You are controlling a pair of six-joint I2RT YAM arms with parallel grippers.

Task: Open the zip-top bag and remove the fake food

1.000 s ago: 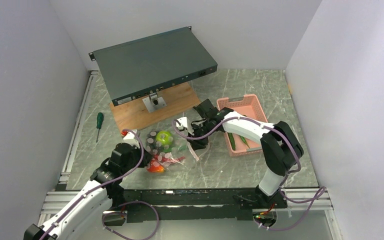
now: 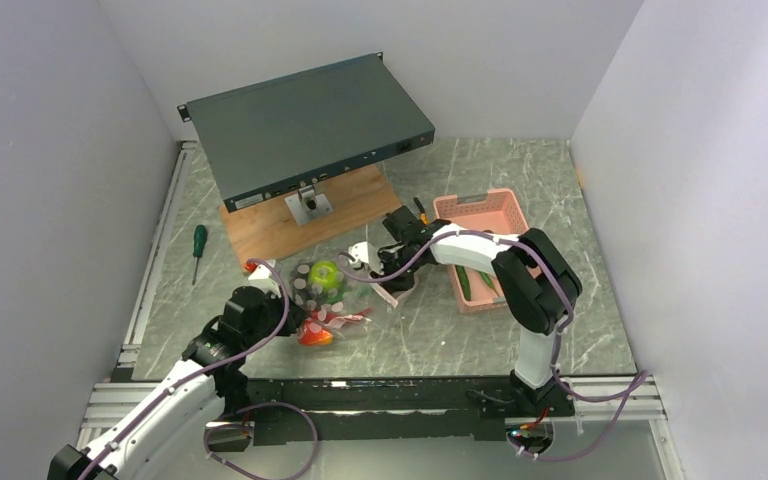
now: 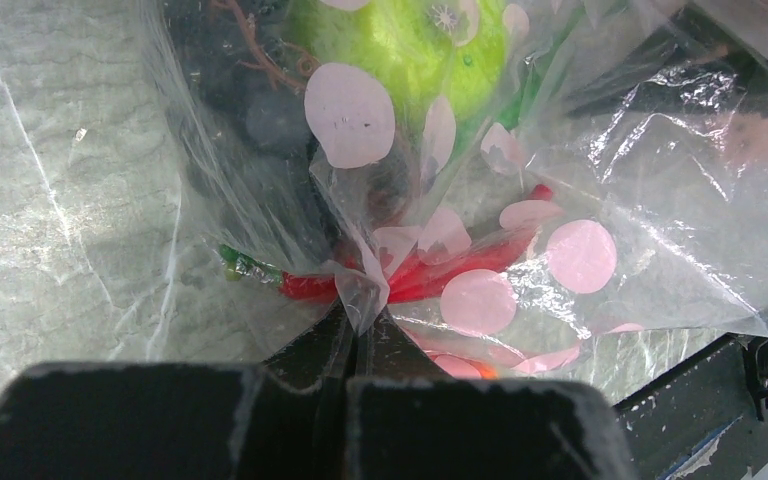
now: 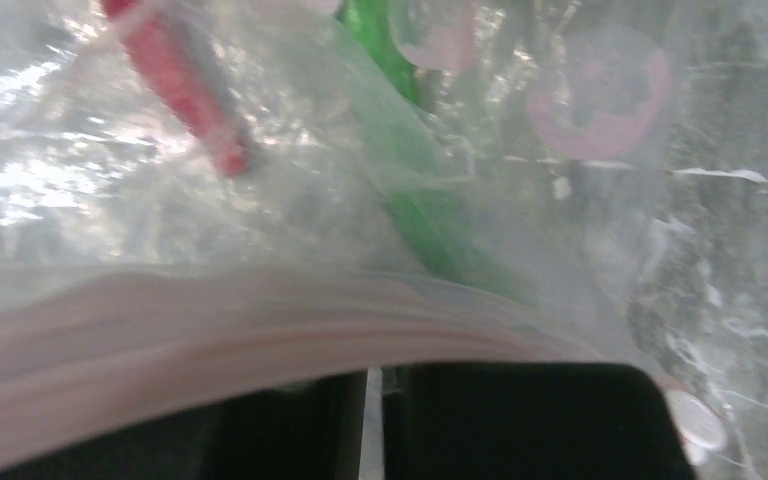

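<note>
The clear, pink-dotted zip bag lies on the marble surface with a green apple, red chili, dark items and an orange-red piece inside. My left gripper is shut on a pinched fold of the bag's plastic beside the chili. My right gripper is at the bag's pinkish zip edge; in the right wrist view a narrow gap shows between its fingers, partly hidden by that edge, and whether plastic is between them is unclear.
A pink basket with long green items stands at the right. A dark metal unit on a wooden board fills the back. A green screwdriver lies at the left. The front right surface is mostly clear.
The right arm's elbow has shifted left and its gripper down and slightly toward the back of the table at the bag's edge. The left arm holds still.
</note>
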